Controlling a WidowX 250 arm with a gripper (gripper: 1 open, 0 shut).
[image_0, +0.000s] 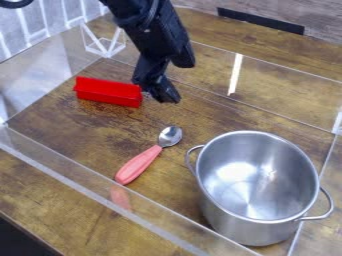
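Note:
My black gripper (168, 75) hangs at the top centre, open, above the table and just right of a red block (108, 91), with nothing seen between its fingers. A spoon with a pink handle (139, 164) lies on the wooden table below it, its metal bowl pointing up-right. A steel pot (255, 209) with two side handles stands at the lower right.
Clear plastic walls surround the work area (80, 140) on the wooden table. A white strip (235, 73) is at the back right. The middle and back right of the enclosed surface are otherwise clear.

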